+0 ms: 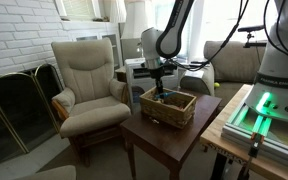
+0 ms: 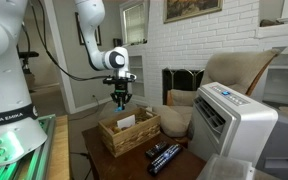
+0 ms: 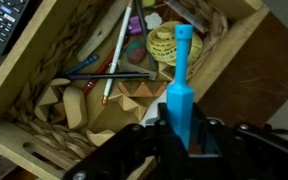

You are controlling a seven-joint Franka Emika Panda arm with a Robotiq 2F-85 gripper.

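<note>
In the wrist view a long bright blue object (image 3: 180,92), narrow toward its far end, is clasped by my gripper. It sticks out past the fingers, over the edge of a wicker basket (image 3: 46,105). Exterior view 2 shows the gripper (image 2: 120,92) above that basket (image 2: 132,136), with a bit of blue below it. From the other side, the basket (image 1: 169,112) stands on a dark brown table (image 1: 149,132), and the gripper (image 1: 162,84) hangs over its opening.
Inside the basket lie pens, a yellow round item (image 3: 162,44), a brown wooden star (image 3: 137,94) and other small things. On the table beside it are dark remote-like objects (image 2: 164,158). A beige armchair (image 1: 88,85) stands close by.
</note>
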